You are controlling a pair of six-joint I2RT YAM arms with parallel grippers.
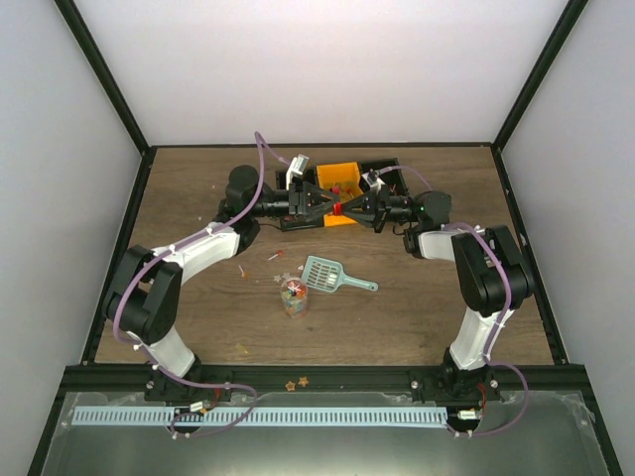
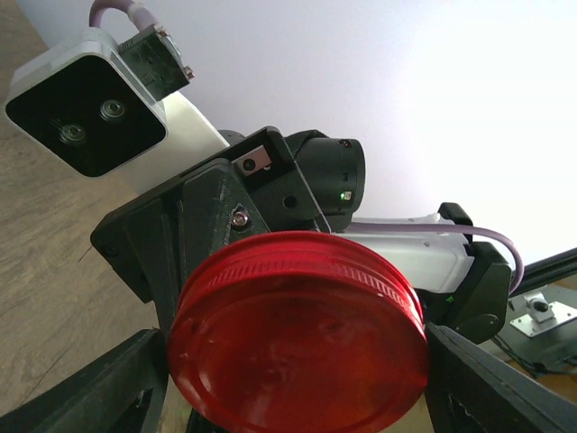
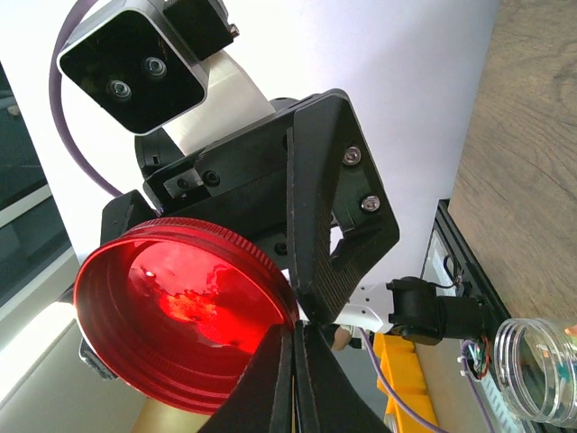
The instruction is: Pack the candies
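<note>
A red lid [image 1: 337, 209] is held in the air between my two grippers, above the table. The left wrist view shows the smooth outer face of the lid [image 2: 297, 347] filling the gap of my left gripper, with a finger against each side. In the right wrist view the hollow inside of the lid [image 3: 185, 307] shows; my right gripper is shut, fingertips meeting at the lid's rim. A clear jar [image 1: 295, 297] with colourful candies stands on the table, its threaded mouth uncovered in the right wrist view. Several loose candies [image 1: 276, 255] lie nearby.
A pale blue slotted scoop [image 1: 342, 277] lies right of the jar. Behind the grippers is a yellow bin [image 1: 339, 174] with some candies, set between two black bins. The table's right front is clear.
</note>
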